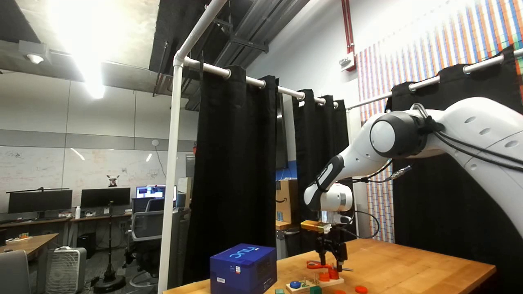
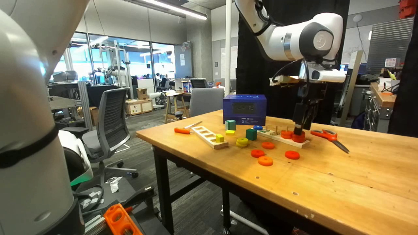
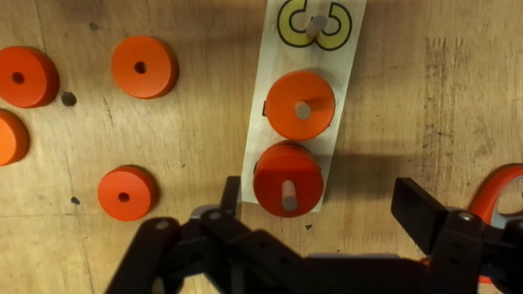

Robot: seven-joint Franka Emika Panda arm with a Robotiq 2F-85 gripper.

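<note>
My gripper is open over the end of the wooden peg board (image 3: 251, 161), its fingertips wide apart. Between them in the wrist view, nearer the left finger, is the end peg with a stack of red discs (image 3: 274, 188) on it; no contact with the stack shows. On the neighbouring peg sits an orange disc (image 3: 284, 105), and a bare peg (image 3: 317, 23) rises beside a yellow numeral 3. Loose red and orange discs, such as this red one (image 3: 122, 196), lie flat left of the board. At the board's other end is a blue disc (image 1: 295, 284).
Red-handled scissors (image 2: 327, 135) lie close beside the gripper. Green blocks (image 2: 251, 134), yellow discs (image 2: 242, 142), a slotted wooden frame (image 2: 207, 136) and an orange-handled tool (image 2: 182, 131) are on the table. A blue box (image 2: 245, 109) stands behind. The table's right part is clear.
</note>
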